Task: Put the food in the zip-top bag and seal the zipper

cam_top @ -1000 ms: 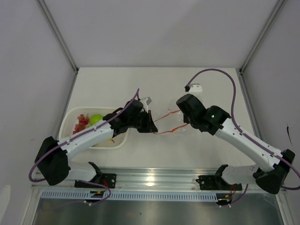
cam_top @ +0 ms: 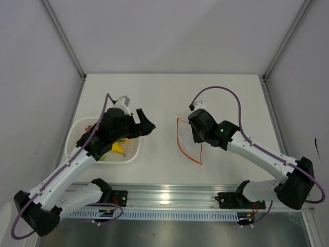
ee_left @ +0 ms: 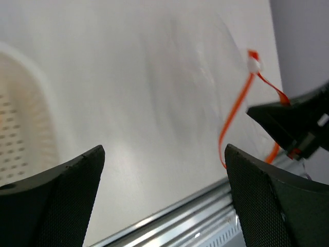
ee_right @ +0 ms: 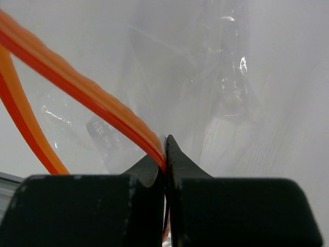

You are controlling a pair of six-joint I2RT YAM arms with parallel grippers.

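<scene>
A clear zip bag with an orange-red zipper rim (cam_top: 182, 148) hangs by the middle of the table, its mouth spread apart. My right gripper is shut on that rim (ee_right: 87, 92), pinching one side of the mouth. My left gripper (cam_top: 152, 119) stands open to the left of the bag, between it and the basket; nothing is between its fingers in the left wrist view. In the white basket (cam_top: 134, 155), a yellow food item (cam_top: 117, 148) shows below the left arm, which hides most of the other food.
The basket's wall (ee_left: 43, 118) borders the left gripper's side. Bare white table (cam_top: 154, 92) lies behind both arms. A metal rail (cam_top: 164, 189) runs along the front edge.
My left gripper has opened, let go of the bag's rim and moved left over the basket's side. The bag's mouth now hangs from the right gripper, which moved slightly left and down.
</scene>
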